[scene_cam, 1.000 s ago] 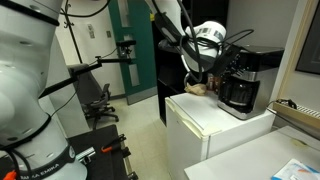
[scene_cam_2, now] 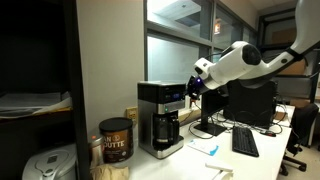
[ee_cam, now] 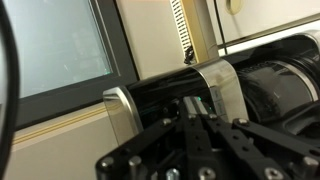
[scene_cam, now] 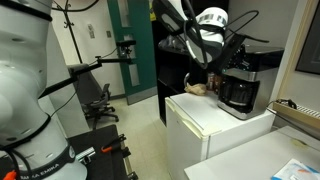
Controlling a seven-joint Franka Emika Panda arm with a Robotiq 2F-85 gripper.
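Note:
A black and silver coffee maker (scene_cam: 246, 82) stands on the white counter, its glass carafe (scene_cam_2: 164, 127) in the lower bay. In the wrist view, the machine's dark upper front (ee_cam: 168, 92) lies between silver side trims, with the carafe toward the right. My gripper is shut and points at that upper front; nothing shows between its fingers. From the other side, the gripper (scene_cam_2: 192, 86) appears beside the machine's upper front. Whether the fingertips touch the machine, I cannot tell.
A large dark can (scene_cam_2: 116, 140) stands beside the coffee maker, with a silver appliance (scene_cam_2: 49, 163) farther left. A keyboard (scene_cam_2: 244, 140) and monitors occupy the other side. Open white counter (scene_cam: 205, 114) lies in front of the machine.
Over the last second the arm's wrist has risen slightly and shifted a little toward the coffee maker. The coffee maker has stayed in place.

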